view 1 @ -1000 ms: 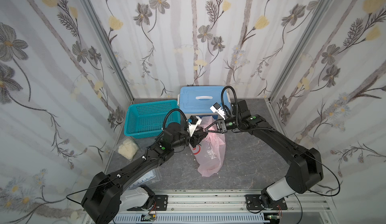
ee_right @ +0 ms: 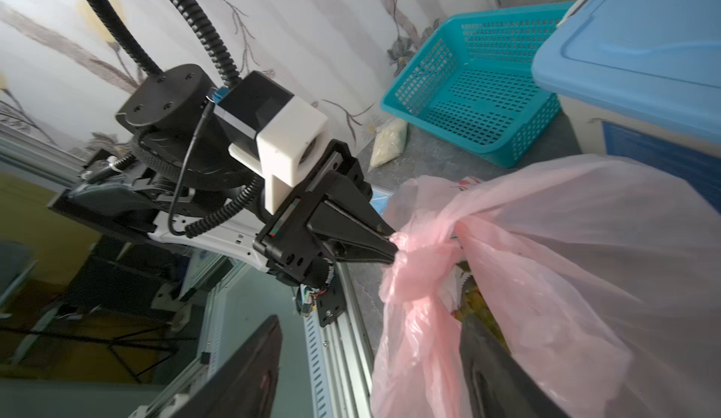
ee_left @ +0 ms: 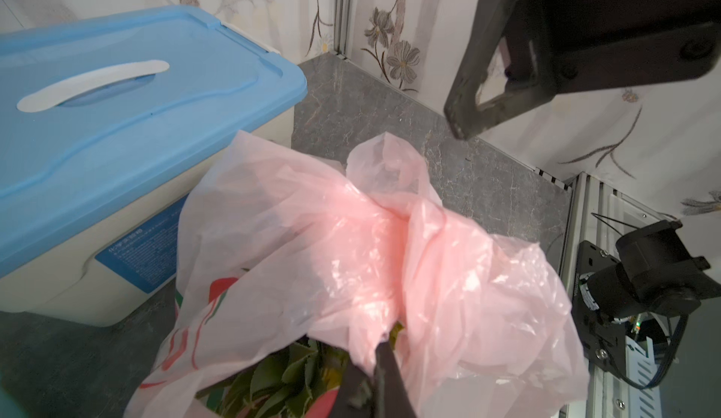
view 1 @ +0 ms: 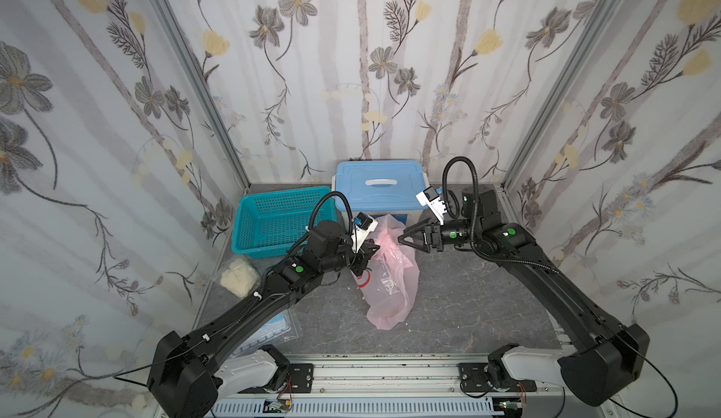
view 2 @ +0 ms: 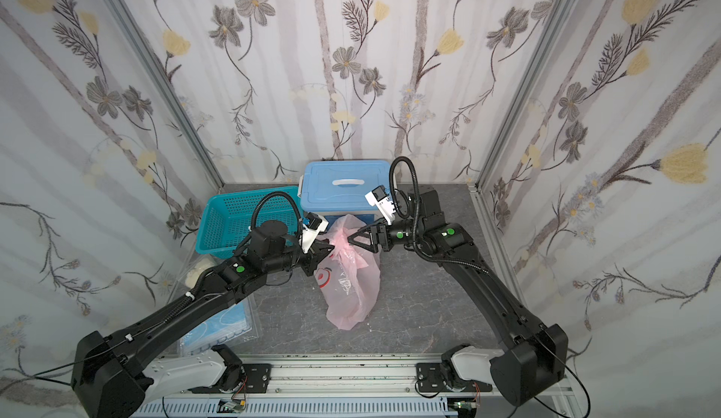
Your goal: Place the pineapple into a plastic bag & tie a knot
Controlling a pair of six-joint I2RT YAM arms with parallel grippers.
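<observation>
A crumpled pink plastic bag (view 1: 390, 290) stands on the grey table in front of the blue-lidded box, its neck gathered into a twisted bunch (ee_right: 420, 267). In the left wrist view, green pineapple leaves (ee_left: 285, 373) show through the bag's opening. My left gripper is shut on the bag's gathered plastic, its fingertips at the bunch. My right gripper (view 1: 405, 236) stands open just right of and above the bunch, apart from it, with nothing between its fingers.
The blue-lidded box (view 1: 380, 185) is close behind the bag. A teal basket (view 1: 278, 219) sits back left, with a pale packet (view 1: 239, 276) and a clear plastic tray at the left front. The table's right part is clear.
My right gripper has pulled back to the right from the left gripper and now stands open. The left arm and the bag have shifted slightly.
</observation>
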